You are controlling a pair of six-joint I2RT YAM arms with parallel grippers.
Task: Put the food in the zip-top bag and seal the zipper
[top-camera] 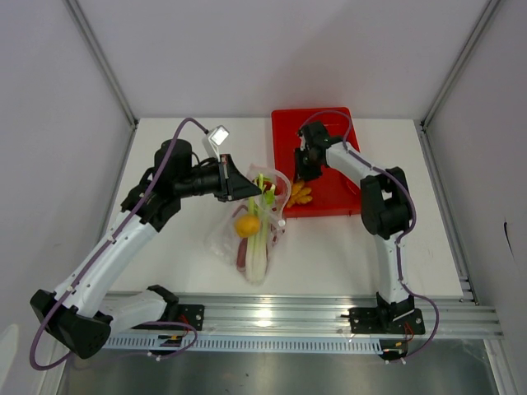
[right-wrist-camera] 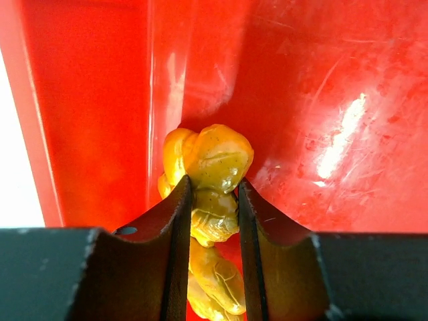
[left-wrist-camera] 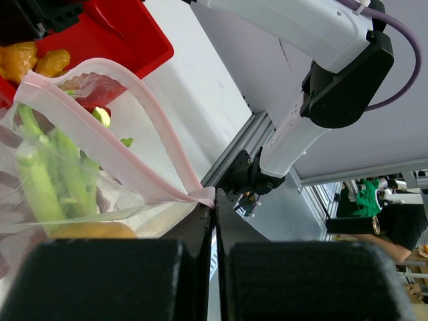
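A clear zip top bag (top-camera: pixel 226 239) with pink rim (left-wrist-camera: pixel 160 127) holds celery (top-camera: pixel 257 255), a round orange item (top-camera: pixel 247 225) and reddish items. My left gripper is shut at the bag's rim, pinching its edge. In the red bin (top-camera: pixel 329 206) lie yellow-orange knobbly food pieces (right-wrist-camera: pixel 217 157). My right gripper is down on them, its fingers either side of one piece; whether it grips firmly I cannot tell.
The white table is clear left of the bag and in front of the bin. Walls enclose the workspace at the back and sides.
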